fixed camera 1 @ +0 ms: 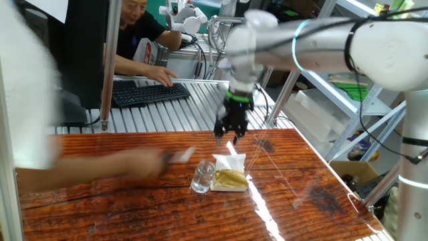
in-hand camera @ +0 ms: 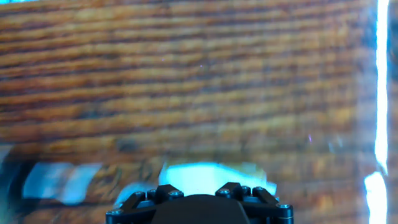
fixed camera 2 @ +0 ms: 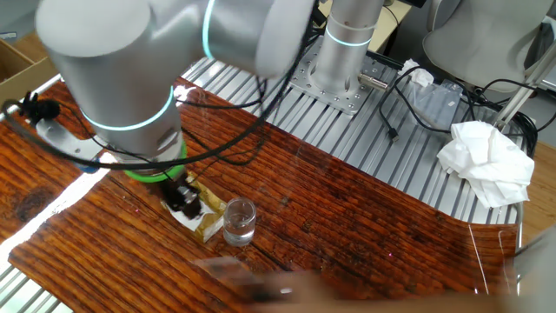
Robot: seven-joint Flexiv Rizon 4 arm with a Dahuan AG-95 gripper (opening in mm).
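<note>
My gripper (fixed camera 1: 227, 138) hangs blurred above the far side of the table, its fingertips spread apart and nothing visible between them. Just in front of it, a tissue pack (fixed camera 1: 229, 179) with gold wrapping lies on the wood, a white tissue (fixed camera 1: 230, 163) sticking up from its top. A clear glass (fixed camera 1: 202, 177) stands upright close to the pack's left side. In the wrist view, the pale tissue (in-hand camera: 205, 177) shows behind the black gripper body. A person's blurred hand (fixed camera 1: 144, 163) is left of the pack and holds a small whitish item (fixed camera 1: 182, 156).
The person's forearm (fixed camera 1: 80, 173) crosses the left of the glossy wooden table (fixed camera 1: 120, 217). Crumpled white paper (fixed camera 2: 486, 163) lies on the slatted metal surface beside the robot base. Front and right tabletop areas are clear.
</note>
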